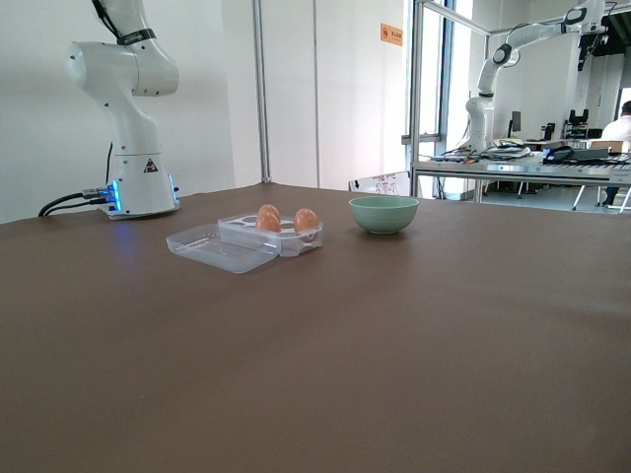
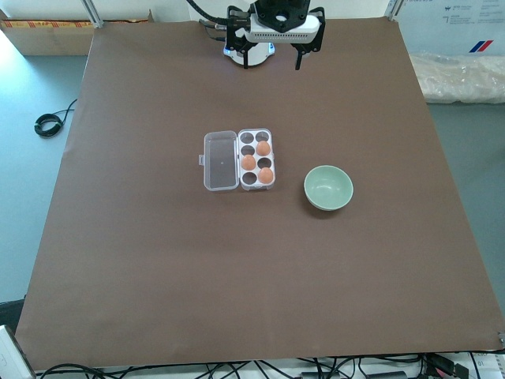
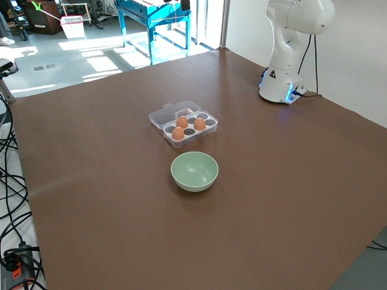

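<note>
A clear plastic egg box point(image 2: 220, 161) lies open on the brown table, its lid folded flat to one side. It holds three brown eggs point(image 2: 248, 162) point(image 1: 306, 220) point(image 3: 199, 124) among several empty wells. Beside it stands an empty pale green bowl point(image 2: 328, 188) point(image 1: 384, 213) point(image 3: 194, 171), apart from the box. My gripper point(image 2: 271, 59) is at the far edge of the table in the left view, raised high, with two black fingers apart and nothing seen between them; the top view leaves it out of frame, and the right view shows just its fingertips at the top edge.
The brown table point(image 2: 260, 268) is otherwise bare, with wide free room around box and bowl. The arm's white base point(image 1: 138, 187) point(image 3: 279, 84) stands at one edge with cables. More cables run along another edge, off the tabletop.
</note>
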